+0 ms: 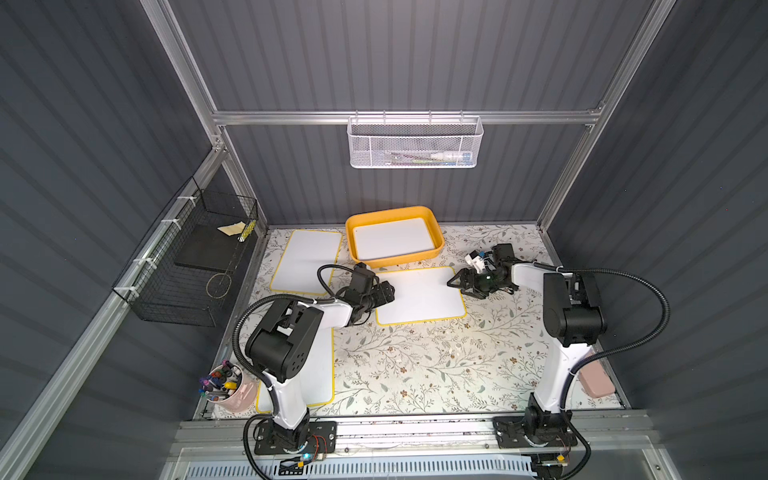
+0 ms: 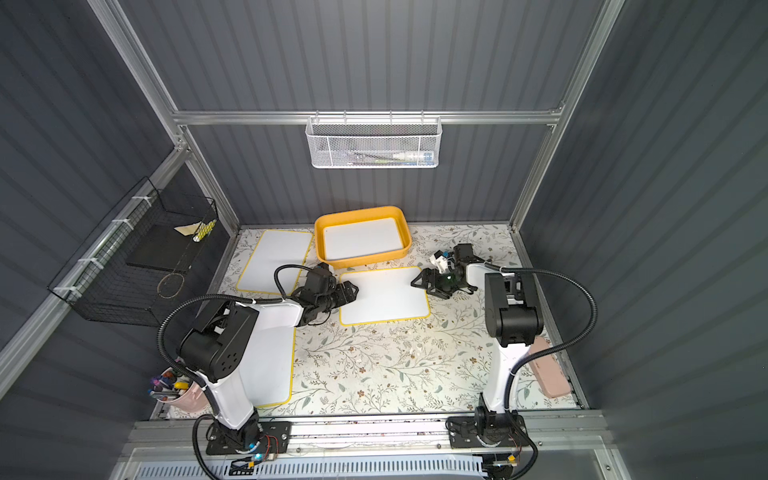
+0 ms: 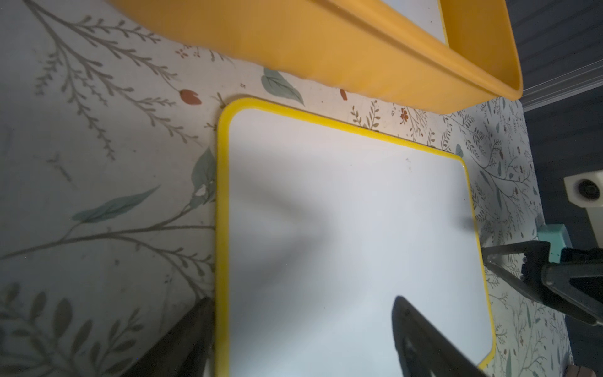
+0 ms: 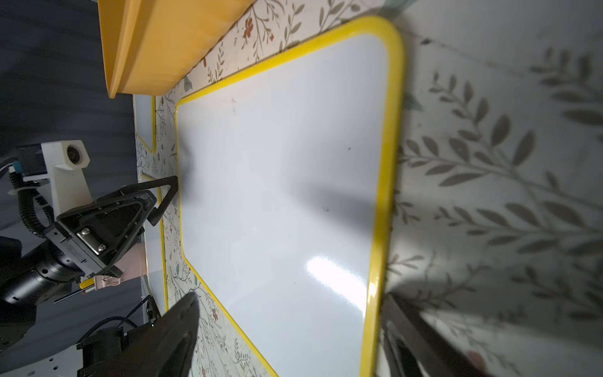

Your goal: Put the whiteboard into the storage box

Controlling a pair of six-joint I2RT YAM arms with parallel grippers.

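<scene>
A white, yellow-edged whiteboard [image 1: 421,296] lies in front of the orange storage box [image 1: 395,260], apart from it. At its left edge is my left gripper [image 1: 387,294], open; in the left wrist view its blurred fingers [image 3: 433,345] spread either side of that edge. On the opposite side stands my right gripper [image 1: 467,282], also open, its fingers [image 4: 408,339] straddling the right edge of the whiteboard [image 4: 282,176] in the right wrist view. Whether any finger touches the board cannot be told. Another white board [image 1: 392,239] lies inside the box.
Two more yellow-edged boards, a far-left board [image 1: 306,261] and a near-left board [image 1: 322,368], lie beside and under my left arm. A pen pot [image 1: 242,393] stands front left, a pink case [image 1: 595,377] front right. The front middle is clear.
</scene>
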